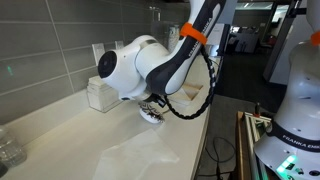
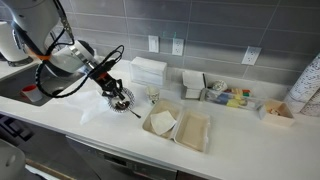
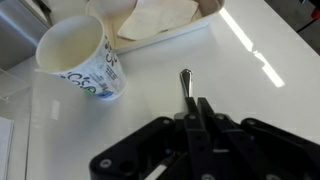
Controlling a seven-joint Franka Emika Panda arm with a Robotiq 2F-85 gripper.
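My gripper is shut, with its dark fingers close together at the lower part of the wrist view. A thin metal utensil runs out from between the fingertips; its other end is hidden. In exterior view 2 the gripper is over a round patterned plate, and a slim dark utensil sticks out to the right. Exterior view 1 shows part of the round patterned plate beneath the gripper, with the arm covering much of that area.
A white printed paper cup stands left of the fingers. Beyond it is a light tray with a napkin. A second tray lies alongside. A white box is by the wall. The counter's front left is mostly clear.
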